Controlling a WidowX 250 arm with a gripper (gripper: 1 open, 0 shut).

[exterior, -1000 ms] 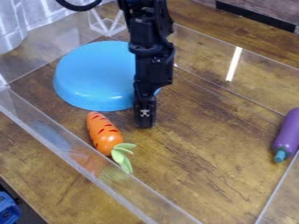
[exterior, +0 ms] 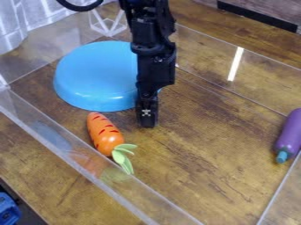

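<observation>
The black gripper (exterior: 147, 114) reaches down from the top centre, its tips low at the right edge of a blue upturned bowl or plate (exterior: 91, 77). Whether its fingers are open or shut is hard to tell. An orange toy carrot (exterior: 104, 133) with pale green leaves lies to the lower left of the gripper, apart from it. A purple toy vegetable (exterior: 290, 132), likely an eggplant, lies at the right edge of the view.
Clear plastic walls border the wooden surface (exterior: 200, 167) on several sides. A blue object (exterior: 6, 211) shows at the bottom left corner. The middle right of the wood is clear.
</observation>
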